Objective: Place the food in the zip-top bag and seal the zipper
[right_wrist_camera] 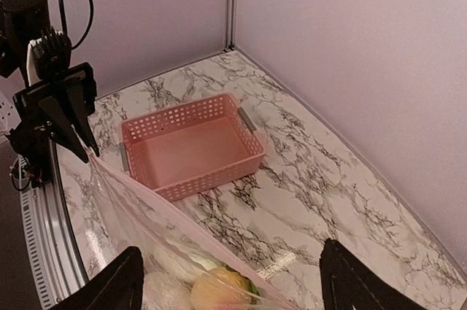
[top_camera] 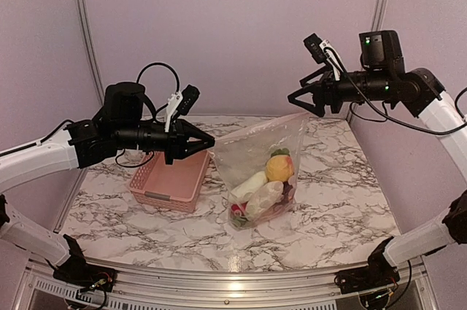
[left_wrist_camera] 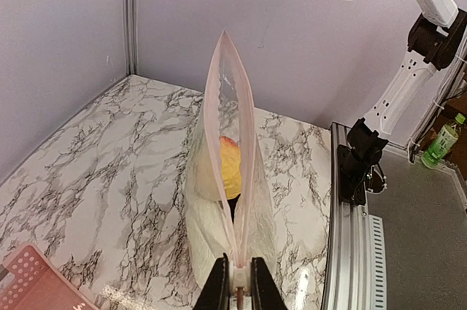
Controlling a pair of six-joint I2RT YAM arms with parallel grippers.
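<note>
A clear zip-top bag point(top_camera: 255, 171) hangs upright over the marble counter, holding a peach-yellow fruit point(top_camera: 279, 168), a white long item point(top_camera: 248, 186), some green and dark produce. My left gripper point(top_camera: 209, 142) is shut on the bag's top-left corner; in the left wrist view the pinched zipper strip point(left_wrist_camera: 238, 277) runs up from between its fingers. My right gripper point(top_camera: 303, 102) stands open just above the bag's top-right corner; in the right wrist view the bag's top edge and the peach-yellow fruit show between its fingers.
An empty pink basket point(top_camera: 164, 190) sits on the left of the marble counter, behind and below my left arm. The counter right of the bag is clear, with walls at back and sides.
</note>
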